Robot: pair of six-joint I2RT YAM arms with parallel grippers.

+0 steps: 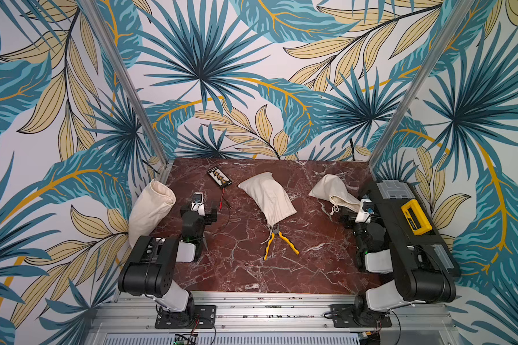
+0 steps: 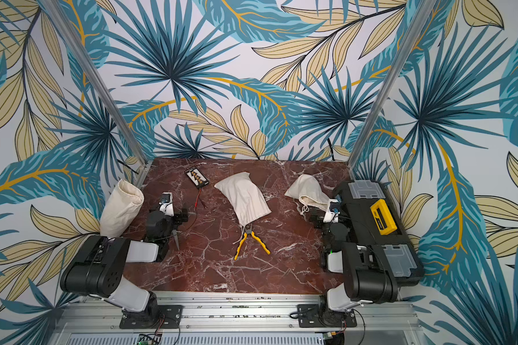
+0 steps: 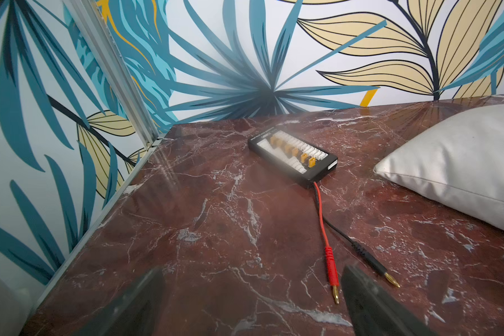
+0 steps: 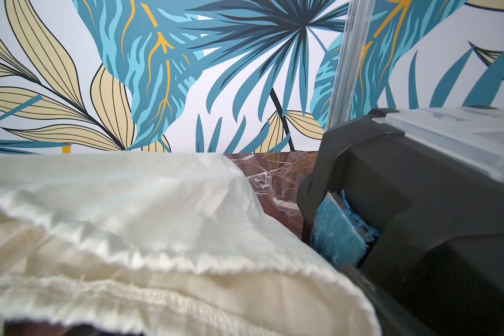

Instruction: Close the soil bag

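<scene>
Three cream cloth bags are in view; which one holds soil cannot be told. The right bag (image 1: 332, 191) lies on its side, its mouth gaping toward my right gripper (image 1: 350, 217), a drawcord loop hanging from it. In the right wrist view the ruffled rim of the right bag (image 4: 168, 257) fills the lower left, hiding much of the open gripper. The middle bag (image 1: 267, 197) lies flat, its neck gathered toward the front. The left bag (image 1: 149, 208) leans upright at the left edge. My left gripper is open and empty above bare table.
A black toolbox (image 1: 405, 215) with a yellow handle stands close by the right arm. Pliers (image 1: 278, 240) with yellow handles lie below the middle bag. A black connector board (image 3: 294, 154) with red and black leads sits at the back left. The front middle table is clear except for the pliers.
</scene>
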